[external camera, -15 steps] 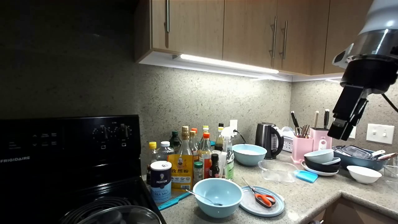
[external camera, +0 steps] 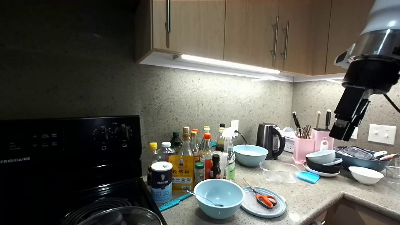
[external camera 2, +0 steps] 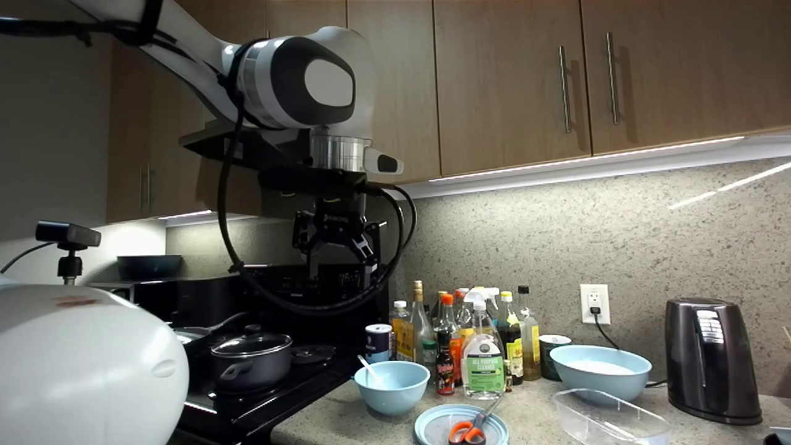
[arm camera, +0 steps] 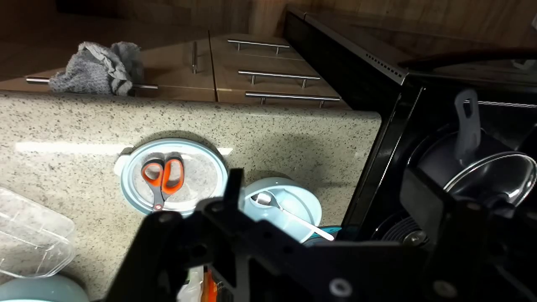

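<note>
My gripper [external camera 2: 339, 275] hangs high above the counter's front area, its two fingers spread apart and empty in the second exterior view. From the wrist view, one dark finger [arm camera: 234, 188] overlaps the near bowl's edge in the picture, and the other finger [arm camera: 425, 199] appears over the stove side. Below, a light blue bowl [arm camera: 304, 201] holds a spoon [arm camera: 302, 221] leaning on its rim. Beside the bowl lies a round blue-rimmed lid [external camera: 279, 212], with orange-handled scissors [external camera: 266, 200] resting on it. No object is touched by the gripper.
Several bottles and a salt canister [external camera: 162, 182] crowd the wall behind the bowl. A black stove with a lidded pot [external camera 2: 252, 361] adjoins the counter. Another blue bowl [external camera 2: 601, 369], a clear container [external camera 2: 609, 419] and a kettle [external camera 2: 710, 360] stand along the counter. Cabinets hang above.
</note>
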